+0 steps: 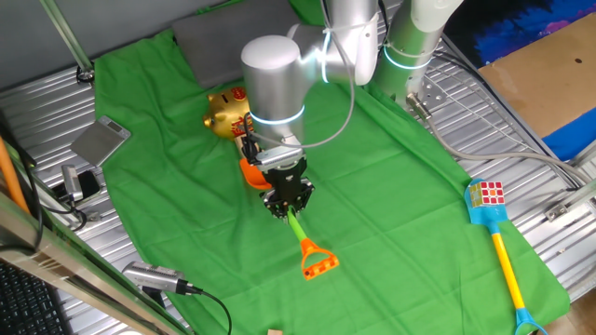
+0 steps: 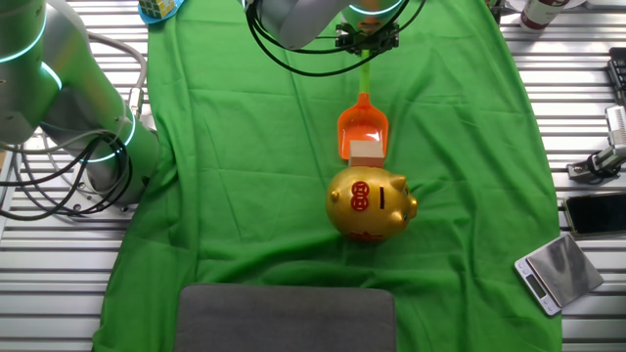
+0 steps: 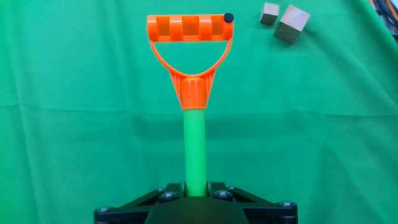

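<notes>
A toy shovel with a green shaft [image 3: 194,146], an orange grip handle [image 3: 193,93] and an orange scoop [image 2: 363,127] lies low over the cloth. My gripper [image 1: 289,197] is shut on the shaft, whose green tube runs between the dark fingers in the wrist view. In exterior view 2 the scoop points at a gold piggy bank [image 2: 367,203]. A light wooden block [image 2: 367,151] sits at the scoop's front edge, close against the bank; whether it rests in the scoop I cannot tell.
Two small wooden blocks, one larger [image 3: 291,24] and one smaller [image 3: 269,13], lie beyond the handle. A blue and yellow shovel [image 1: 506,265] with a puzzle cube [image 1: 486,194] on its blade lies at the cloth's edge. A grey pad [image 2: 286,318] is behind the bank.
</notes>
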